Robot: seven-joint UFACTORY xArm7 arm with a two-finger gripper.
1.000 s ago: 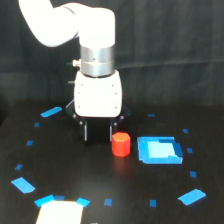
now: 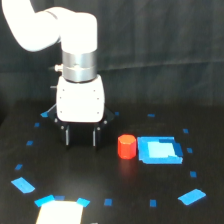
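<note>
A small red block (image 2: 127,147) stands on the dark table, right of centre. Just to its right lies a flat blue square (image 2: 144,151) with a white middle. My gripper (image 2: 82,137) hangs to the left of the red block, clear of it. Its dark fingers (image 2: 97,136) are apart, and nothing shows between them.
At the bottom edge, a pale cream object (image 2: 60,212) is partly cut off by the frame. Blue tape strips (image 2: 22,185) mark the black table (image 2: 105,178) on several sides. The table's front middle is clear.
My gripper has moved left and slightly lower, away from the red block. The red block stands a little farther right, closer to the blue square.
</note>
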